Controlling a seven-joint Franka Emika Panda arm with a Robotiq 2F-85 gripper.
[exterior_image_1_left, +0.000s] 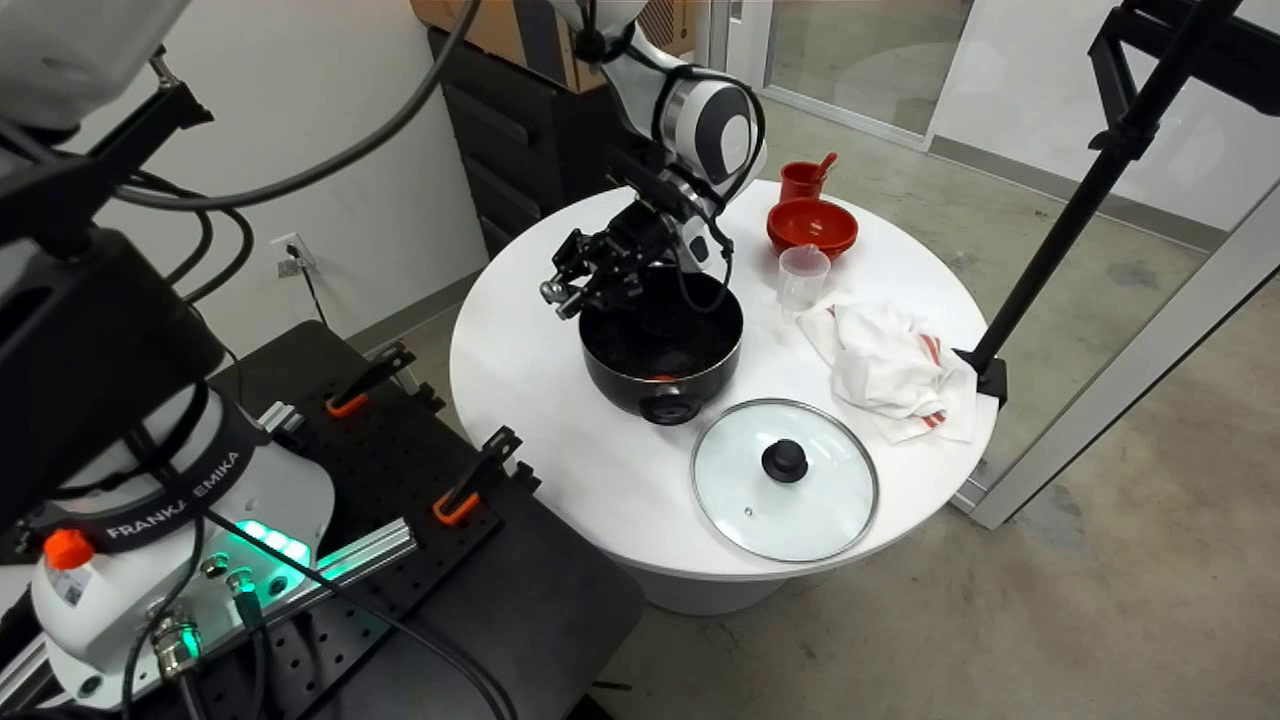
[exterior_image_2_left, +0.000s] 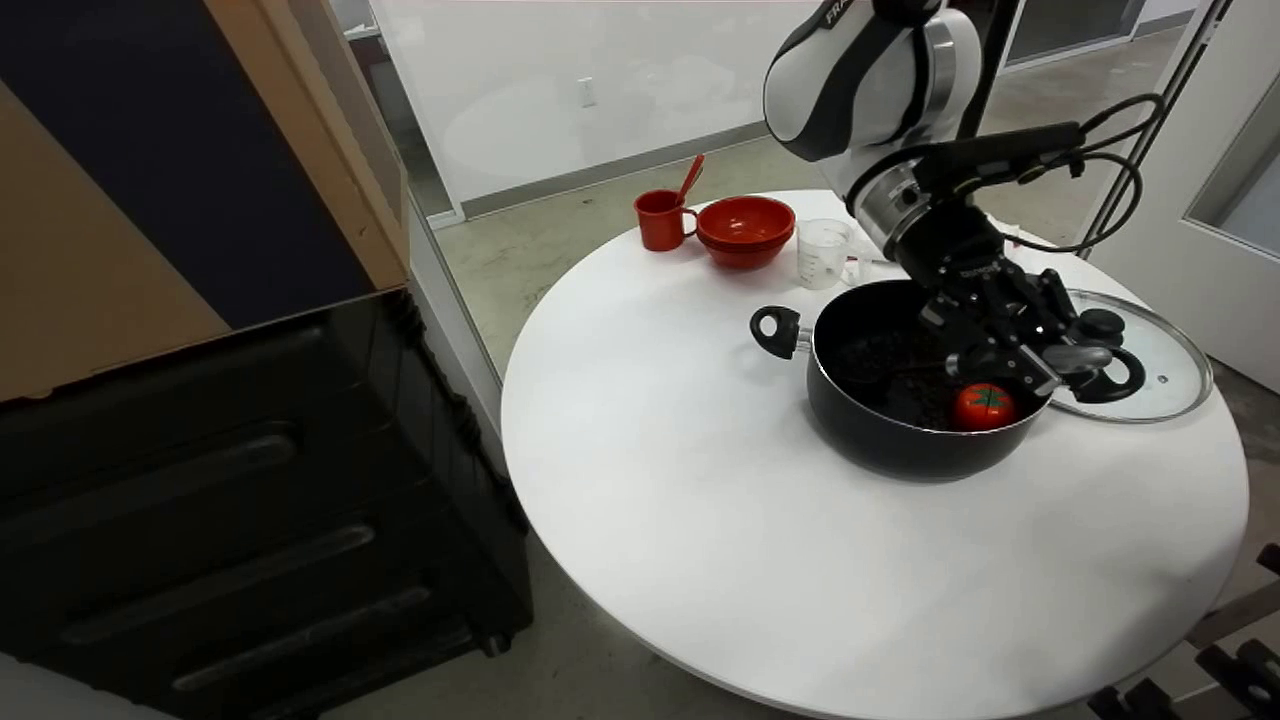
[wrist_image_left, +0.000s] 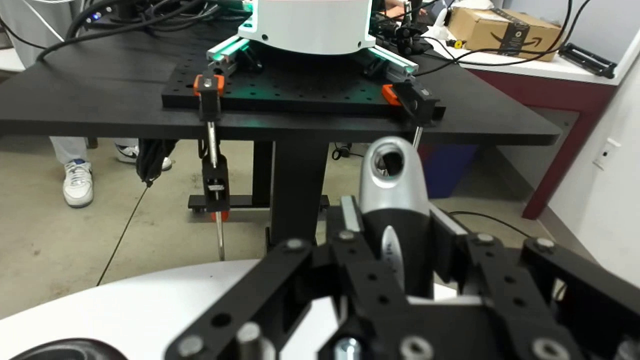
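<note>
A silver-and-black utensil handle stands between my fingers in the wrist view, and my gripper is shut on it. In exterior view 2 the gripper is over the right side of a black pot, with the silver handle end sticking out near one pot grip. The utensil's lower end cannot be made out against the dark pot. A red tomato lies inside the pot by the near wall. Exterior view 1 shows the gripper by the pot's upper left rim.
A glass lid lies beside the pot. Red bowls, a red cup with a red utensil, a clear measuring cup and a white towel sit farther along the round table. In exterior view 2, its near part is clear.
</note>
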